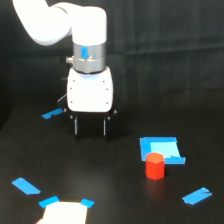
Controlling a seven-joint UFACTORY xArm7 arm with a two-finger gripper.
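Observation:
My gripper (90,127) hangs at the left of centre above the dark table, fingers pointing down and apart, with nothing visible between them. A red hexagonal block (155,166) stands at the lower edge of a blue taped square with a pale centre (165,149) on the right.
A cream-coloured object (64,214) sits at the bottom left by blue tape. More tape strips (26,186) mark the dark surface (120,195) at the left and right. The middle of the table is clear.

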